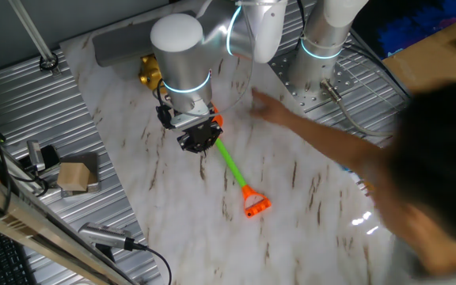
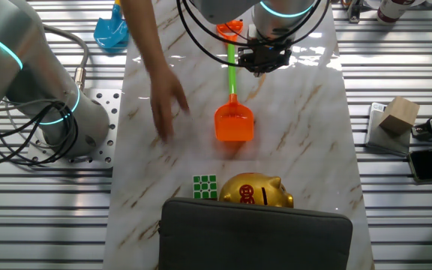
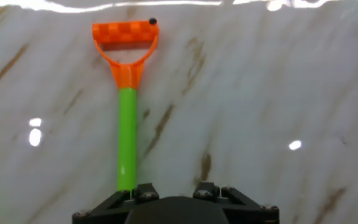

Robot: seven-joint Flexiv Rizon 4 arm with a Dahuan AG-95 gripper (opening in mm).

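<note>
A toy shovel with a green shaft [image 1: 230,164], an orange D-shaped handle [image 3: 126,53] and an orange scoop [image 2: 234,124] lies flat on the marble-patterned board. My gripper [image 1: 200,142] hangs over the board close beside the shaft, covering part of the shovel in exterior view 1. In the wrist view the two fingertips of the gripper stand apart, with only bare board visible beyond the gap. The green shaft runs down to the left finger there, left of the gap.
A person's hand [image 2: 169,101] reaches over the board near the scoop. A gold piggy bank [image 2: 255,190], a green-faced cube [image 2: 205,187] and a dark case [image 2: 253,234] stand at one end. A blue shovel [image 2: 112,31] lies off the board. The board's handle-side end is mostly clear.
</note>
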